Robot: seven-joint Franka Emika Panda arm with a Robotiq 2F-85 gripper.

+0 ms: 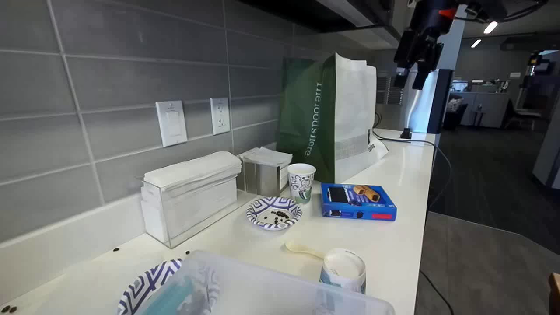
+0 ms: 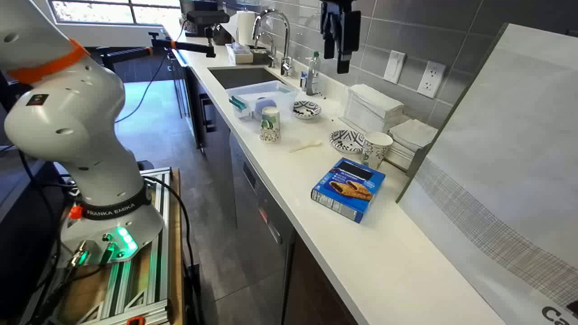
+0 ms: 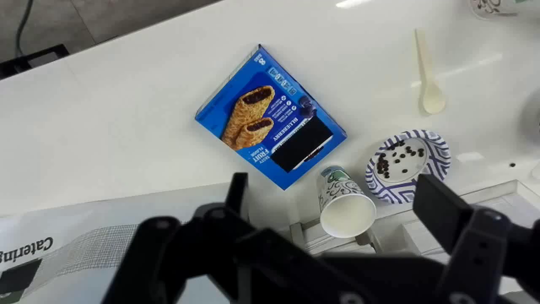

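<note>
My gripper is open, its two black fingers wide apart with nothing between them. In both exterior views the gripper hangs high above the counter, clear of everything on it. Below lies a flat blue box of blueberry bars. An upright patterned paper cup stands beside it, visible between the fingers in the wrist view. Close to the cup is a small patterned bowl holding dark beans. A pale spoon rests on the bare counter. Near the spoon stands an upside-down cup.
A tall paper bag and napkin holders line the wall. Toward the sink are a clear plastic bin and a second bowl with beans. Open counter lies in front of the bag.
</note>
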